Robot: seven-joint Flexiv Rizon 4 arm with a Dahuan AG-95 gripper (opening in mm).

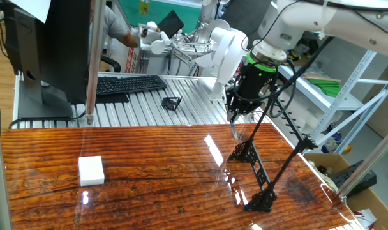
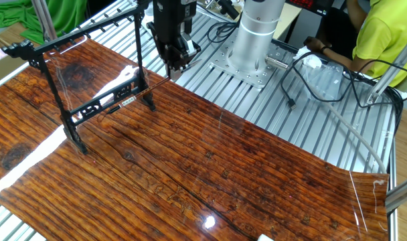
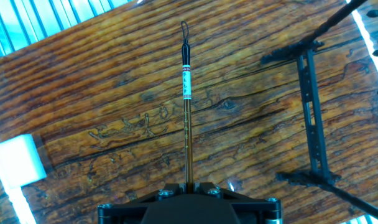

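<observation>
A slim brown brush with a white label and a black loop at its far end points straight out from my gripper. The fingers are shut on its near end, and the brush tip is hidden by the gripper. In exterior view 2 the brush slopes from the gripper down towards the black rack's lower bar. The black rack stands on the wooden board, with a row of hooks along its top bar. My gripper is close beside this rack, above the board's edge near the robot base.
A white block lies on the wooden board, well away from the rack. Between them the board is clear. A keyboard and a monitor stand on the slatted metal table. Upright frame posts border the workspace.
</observation>
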